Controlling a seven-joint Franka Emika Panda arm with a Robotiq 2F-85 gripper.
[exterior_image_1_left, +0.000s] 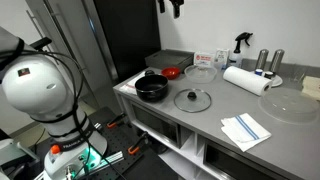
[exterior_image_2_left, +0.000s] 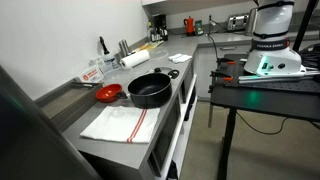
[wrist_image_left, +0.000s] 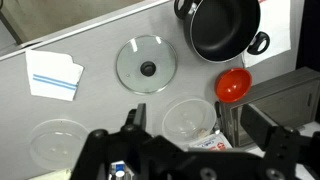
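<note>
High above the counter hangs my gripper (exterior_image_1_left: 168, 8), its two fingers apart and nothing between them; in the wrist view they show dark along the lower edge. A black pot (exterior_image_1_left: 151, 88) with two side handles sits on the grey counter (exterior_image_1_left: 215, 101), looking empty from above in the wrist view. To its right in exterior view 1 lies a round glass lid (exterior_image_1_left: 192, 101) with a black knob. A folded white cloth with blue stripes (wrist_image_left: 54, 74) rests near the counter's front edge. Behind the pot stands a red bowl (wrist_image_left: 233, 84).
A clear bowl (exterior_image_1_left: 201, 74), white roll (exterior_image_1_left: 246, 80) and clear round dish (exterior_image_1_left: 288, 104) line the back. A red-striped white towel (exterior_image_2_left: 121, 123) lies beside the pot. Several bottles stand by the wall. Bare counter surrounds the lid.
</note>
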